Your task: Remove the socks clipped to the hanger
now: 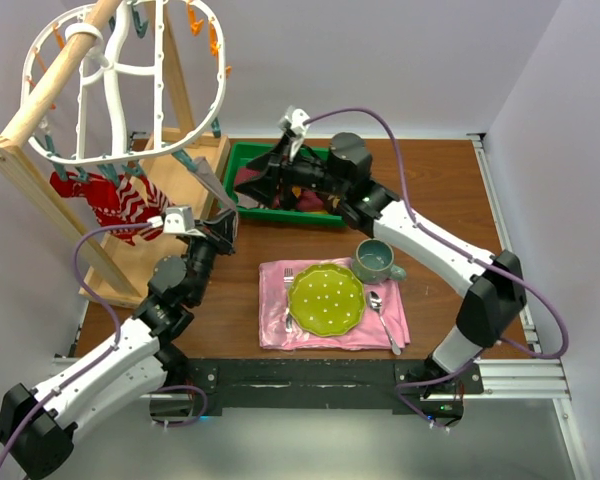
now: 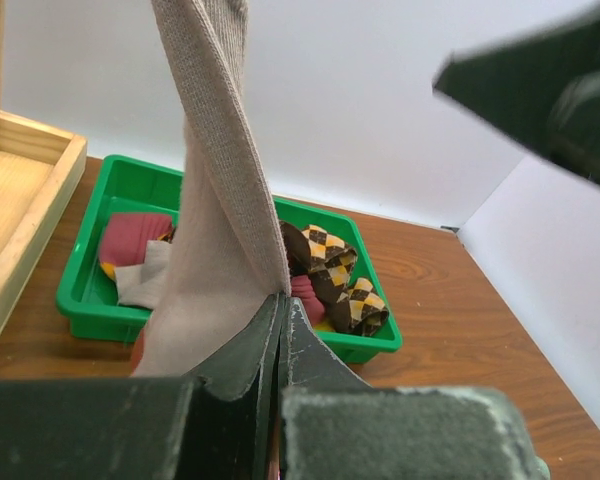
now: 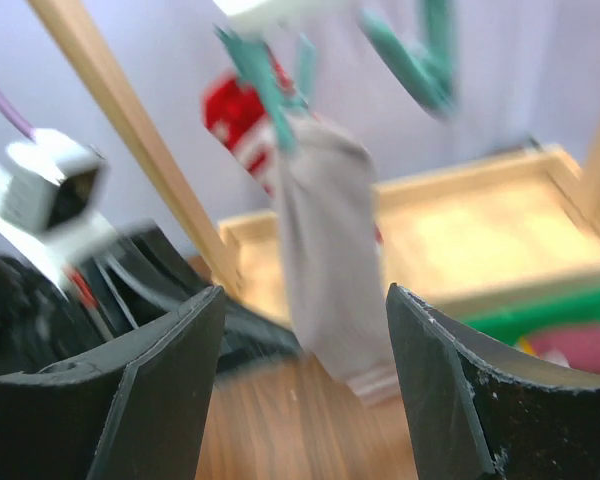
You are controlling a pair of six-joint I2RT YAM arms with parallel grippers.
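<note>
A white round hanger (image 1: pixel 125 70) with teal clips holds red-and-white socks (image 1: pixel 120 205) and a long grey sock (image 1: pixel 208 180), which hangs from a clip in the right wrist view. My left gripper (image 1: pixel 225 225) is shut at the grey sock, which runs down to its fingertips in the left wrist view; whether any cloth is between them is unclear. My right gripper (image 1: pixel 265 180) is up to the right of the grey sock, part open, with nothing between its fingers.
A green bin (image 2: pixel 80 300) of folded socks stands behind, beside the wooden stand (image 2: pixel 20 240). A pink mat (image 1: pixel 280 335) with a green plate (image 1: pixel 325 298), fork and spoon lies in front, a mug (image 1: pixel 373 258) at its right corner.
</note>
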